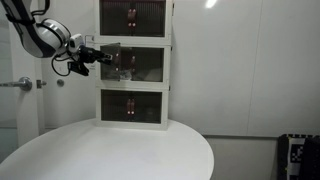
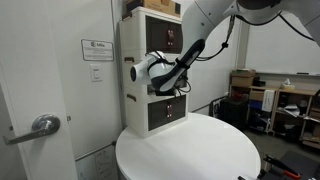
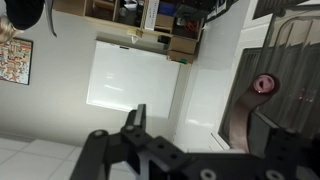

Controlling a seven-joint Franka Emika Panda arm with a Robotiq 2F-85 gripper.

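A white cabinet [image 1: 133, 85] of stacked compartments with dark ribbed glass doors and reddish handles stands on the table, at its back edge. In its middle compartment, the left door [image 1: 112, 68] looks swung outward. My gripper [image 1: 106, 60] is at that door, at the cabinet's left side. From close up in the wrist view, a round-ended reddish handle [image 3: 243, 112] on a door lies between the fingers, nearer the right one. The fingers of my gripper are spread wide, with a clear gap between the left finger and the handle. Contact with the right finger cannot be told.
The round white table [image 1: 110, 152] in front of the cabinet is mostly clear. At the left is a room door with a lever handle [image 2: 38, 127]. Shelving with boxes [image 2: 262, 100] stands at the far right.
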